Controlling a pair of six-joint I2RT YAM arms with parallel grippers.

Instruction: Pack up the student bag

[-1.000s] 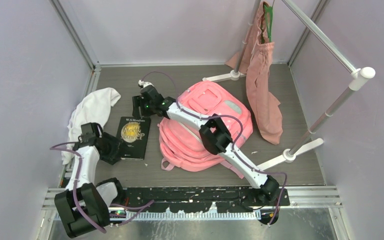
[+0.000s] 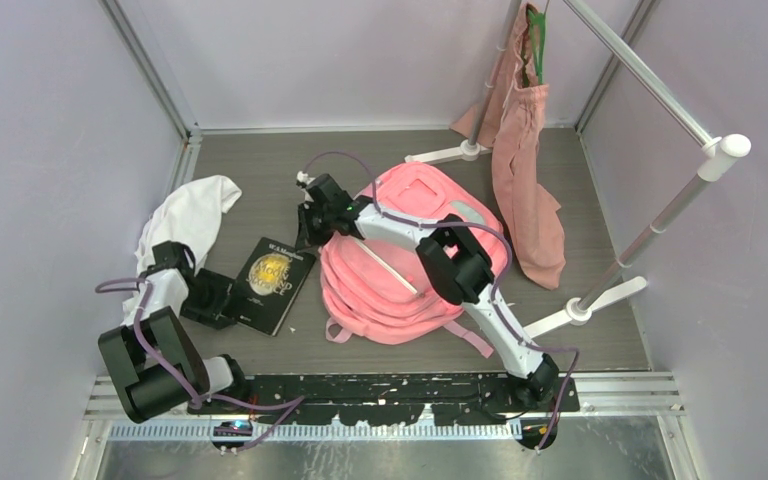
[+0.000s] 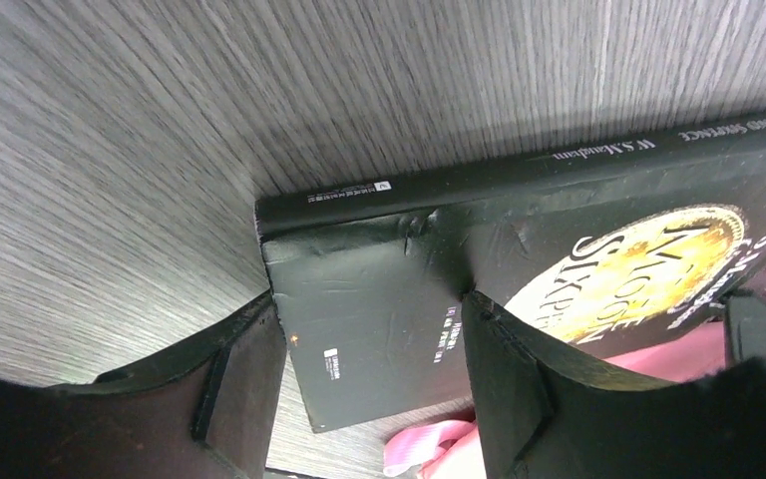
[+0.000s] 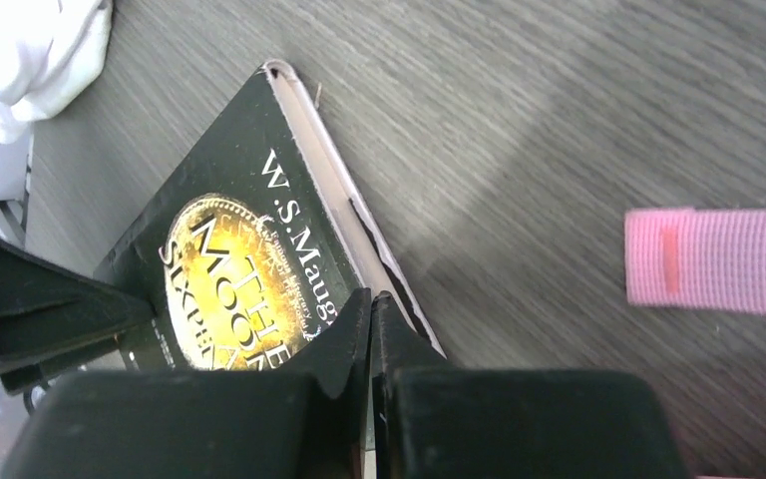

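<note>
A black book with a yellow emblem (image 2: 270,275) lies on the floor left of the pink backpack (image 2: 410,290). My left gripper is at the book's lower-left end, parted, with fingertips either side of that corner; whether it holds it is unclear. My right gripper is shut at the book's upper edge by the backpack, its fingertips together over the page edge; how much of the book is between them is hard to tell.
A white cloth (image 2: 190,210) lies at the left. A pink garment (image 2: 530,210) hangs from a white rack (image 2: 640,240) at the right. Bare floor shows behind the book.
The book has turned clockwise, its top moving right. My right gripper has moved right and to the front, and my left gripper has shifted down and left.
</note>
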